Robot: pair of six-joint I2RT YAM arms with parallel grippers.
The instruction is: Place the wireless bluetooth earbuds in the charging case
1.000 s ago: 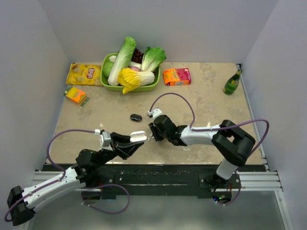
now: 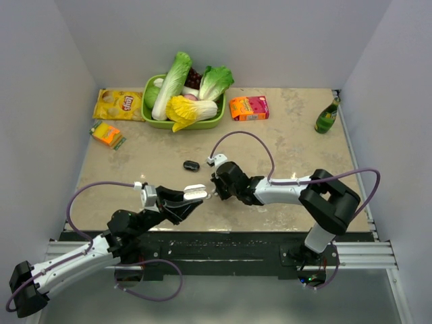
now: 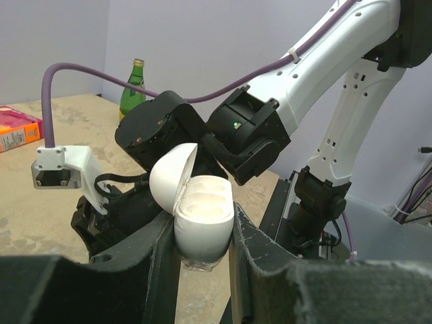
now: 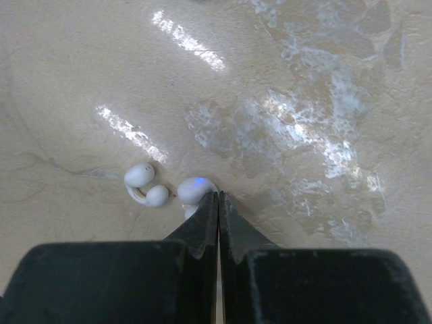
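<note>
The white charging case [image 3: 204, 216] has its lid up, and my left gripper is shut on it above the table's front. Two white earbuds lie on the table in the right wrist view. One earbud [image 4: 140, 175] rests apart at the left; the other earbud [image 4: 193, 190], with a blue glint, is right beside the fingertips, partly hidden by them. My right gripper is shut, its fingers pressed together with nothing between them. In the top view the case [image 2: 196, 192] sits just left of the right gripper, whose tips are low at the table.
A black oval object [image 2: 191, 165] lies behind the grippers. At the back stand a green vegetable basket [image 2: 156, 124], a chip bag [image 2: 118, 106] and an orange box [image 2: 248, 108]. A green bottle [image 2: 327, 117] is far right. Bare table [image 2: 304, 145] lies between.
The right gripper's fingers have gone from apart to together. As they closed, they missed the earbud with the blue glint, which still lies on the table. My left gripper and the case have stayed put.
</note>
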